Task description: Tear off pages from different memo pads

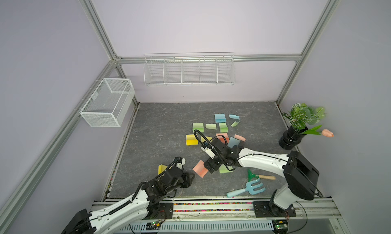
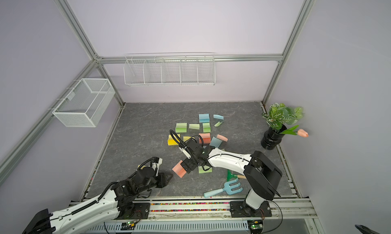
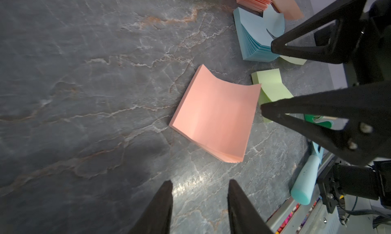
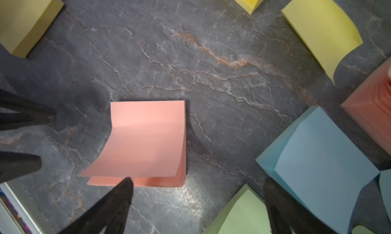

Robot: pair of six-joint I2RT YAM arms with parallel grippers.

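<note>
A pink memo pad lies on the dark table between my two grippers, its top page curled up along one side. In the left wrist view my left gripper is part open just short of that pad, nothing between its fingers. My right gripper stands open above the pad's other side, with the pink pad ahead of its left finger and nothing held. A blue pad and a light green pad sit to the right in the right wrist view. A yellow pad stands farther back.
Loose torn pages, such as a yellow one and a green one, lie among the other pads at the back. A blue garden fork and a green-headed tool lie front right. The table's left side is mostly clear.
</note>
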